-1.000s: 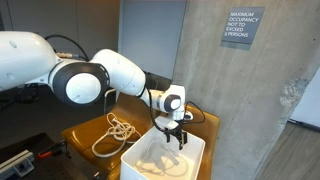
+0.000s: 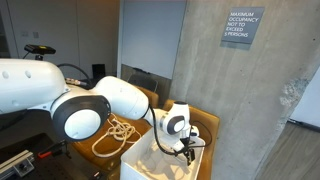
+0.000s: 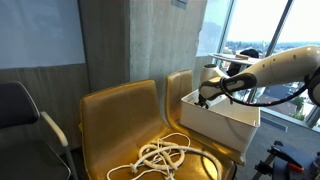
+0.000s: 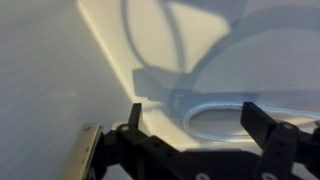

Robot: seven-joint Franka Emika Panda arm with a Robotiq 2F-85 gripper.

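Note:
Inside the white box (image 2: 140,165), my gripper (image 2: 188,153) hangs low with its fingers open. The wrist view shows the two dark fingertips of the gripper wide apart, with the box floor beyond them. A pale cord (image 4: 225,105) lies curved on that floor, running between and past the fingers. Nothing is gripped. A larger coil of pale rope (image 3: 160,156) rests on the brown chair seat outside the box, away from the gripper. In the second exterior view the box's near wall (image 3: 215,126) hides the cord inside.
Brown chairs (image 3: 118,120) stand beside the box. A box wall (image 4: 60,75) rises close along the left of the wrist view. Behind the arm is a grey concrete wall (image 2: 235,90). A black chair (image 3: 25,120) sits at the far left.
The gripper has come down into the box and shifted slightly right in exterior view 1. The rope on the chair has stayed put.

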